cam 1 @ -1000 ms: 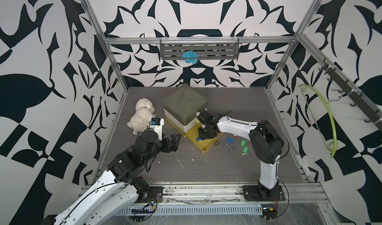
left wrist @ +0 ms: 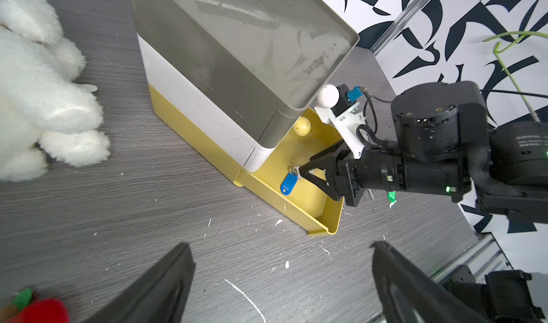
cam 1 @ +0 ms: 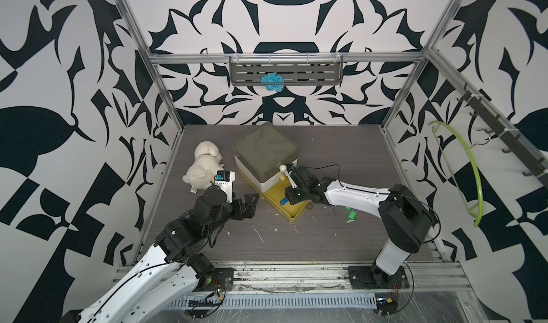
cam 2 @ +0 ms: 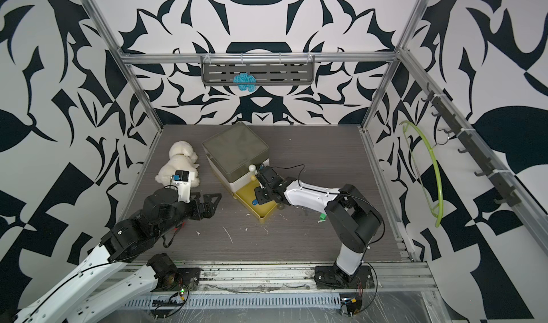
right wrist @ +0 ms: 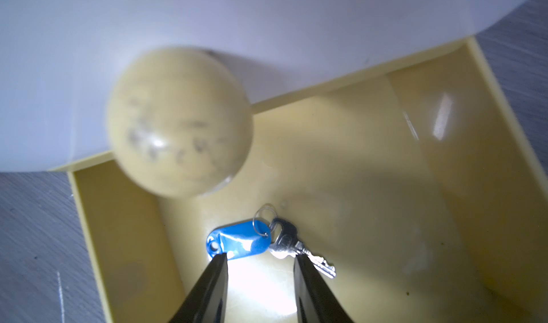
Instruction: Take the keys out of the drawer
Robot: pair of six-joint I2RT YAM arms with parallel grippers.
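Note:
The yellow drawer stands pulled out from the box. Inside lie the keys, on a ring with a blue tag, as seen in the right wrist view. My right gripper is over the drawer floor beside them, fingers apart with nothing seen between them. A pale knob is at the drawer's front or inner side, close to the wrist camera. My left gripper hangs open over the table left of the drawer, empty.
A white plush toy lies left of the box. Small green pieces lie right of the drawer. A red object shows at the left wrist view's lower corner. The front middle of the table is clear.
My right arm has shifted slightly toward the front and right over the drawer, its elbow lower toward the table's near side. My left arm looks still.

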